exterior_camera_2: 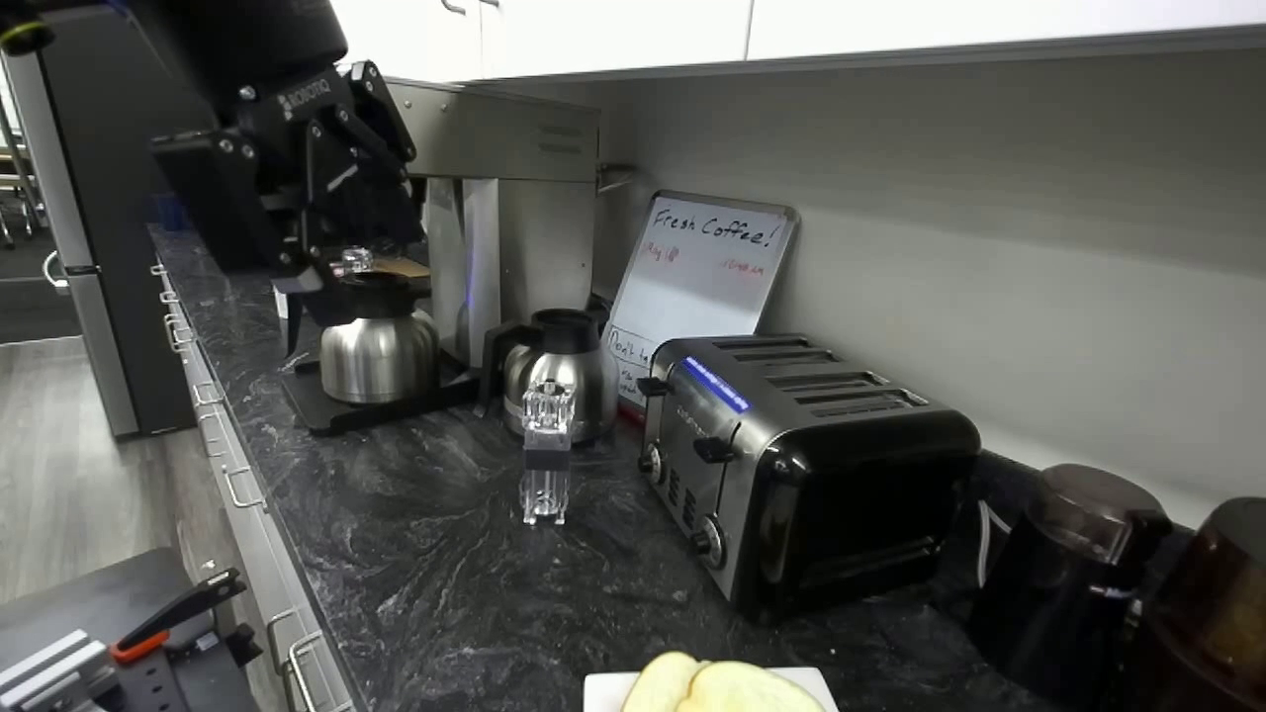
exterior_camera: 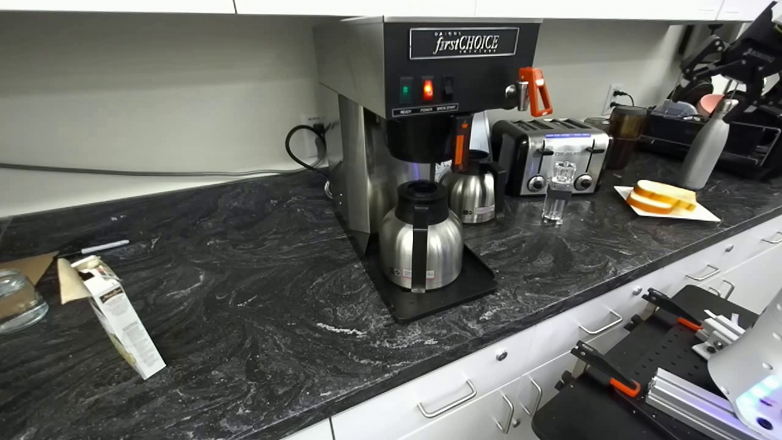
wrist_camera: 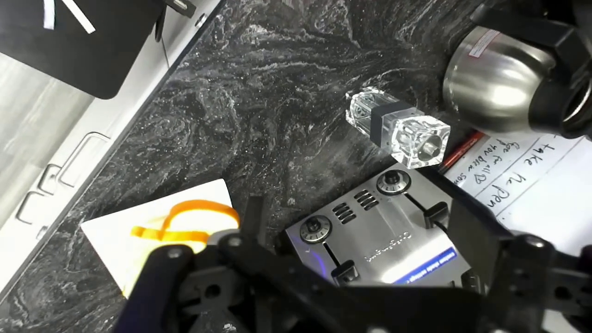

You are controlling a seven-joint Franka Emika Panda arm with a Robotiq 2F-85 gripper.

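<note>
In the wrist view my gripper stands open, its dark fingers (wrist_camera: 255, 216) wide apart with nothing held between them. Beyond them lies the silver toaster (wrist_camera: 383, 233), below and clear of the fingers. Slices of bread (exterior_camera: 663, 197) rest on a white plate (wrist_camera: 155, 208) beside the toaster. A clear grinder with a dark band (exterior_camera_2: 547, 457) stands upright on the counter in front of the toaster. In exterior view 2 the gripper (exterior_camera_2: 297, 267) hangs in the air at upper left, overlapping the steel carafe (exterior_camera_2: 377, 356) in the picture.
The coffee maker (exterior_camera: 454, 69) holds one carafe on its base; a second carafe (exterior_camera: 473, 197) stands behind. A grey bottle (exterior_camera: 709, 146) is near the plate. A whiteboard (exterior_camera_2: 700, 279) leans on the wall. At left, an opened carton (exterior_camera: 126, 322) sits on the counter (exterior_camera: 256, 293) beside a glass jar and a marker.
</note>
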